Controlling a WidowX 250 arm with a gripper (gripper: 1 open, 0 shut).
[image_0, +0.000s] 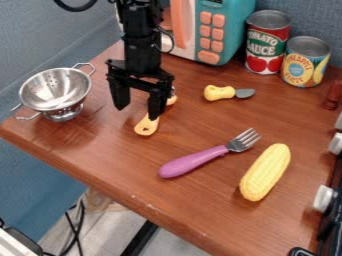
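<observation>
My black gripper (138, 98) hangs over the left middle of the wooden table, its fingers apart and pointing down. A yellow-handled utensil (147, 125) lies on the table under and just beside the fingers, its far part partly hidden by the gripper; whether the fingers touch it I cannot tell.
A steel colander (56, 90) is left, a toy microwave (211, 30) behind, two cans (266, 45) back right. A small yellow-handled tool (221, 93), a purple fork (194, 160) and a corn cob (265, 172) lie right. The front left table top (107, 150) is clear.
</observation>
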